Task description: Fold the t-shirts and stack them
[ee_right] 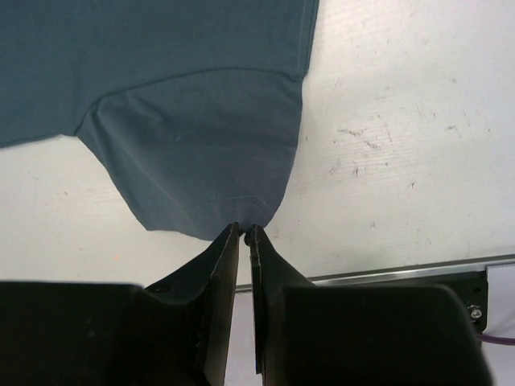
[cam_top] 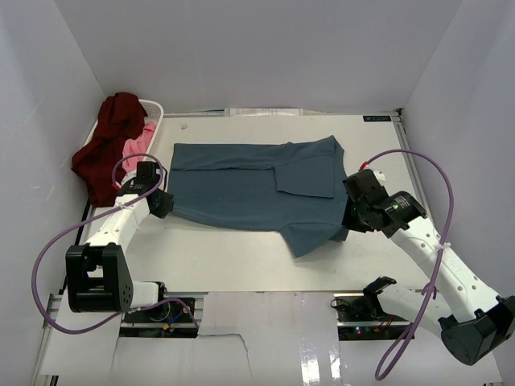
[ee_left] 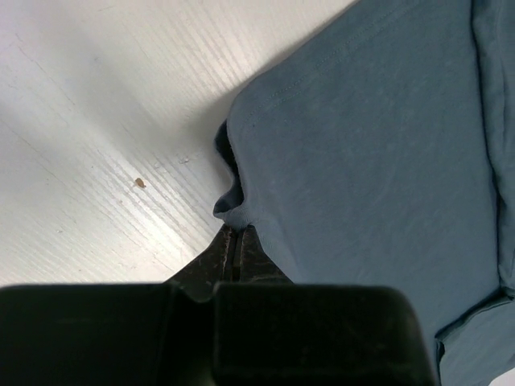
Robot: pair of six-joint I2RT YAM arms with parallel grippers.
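Note:
A dark blue-grey t-shirt [cam_top: 233,189] lies spread across the table, its far edge and far sleeve [cam_top: 306,177] folded inward. At the shirt's near left corner, my left gripper is shut, with the cloth's edge pinched at its fingertips. My right gripper is shut on the hem of the near sleeve [ee_right: 201,153], at the shirt's near right. In the top view that sleeve sticks out toward the table's front edge, and the right gripper [cam_top: 348,228] partly hides its end.
A white basket [cam_top: 153,112] at the back left holds a dark red garment [cam_top: 117,133] and a pink one [cam_top: 138,145]. Bare table [cam_top: 217,257] shows in front of the shirt and to its right.

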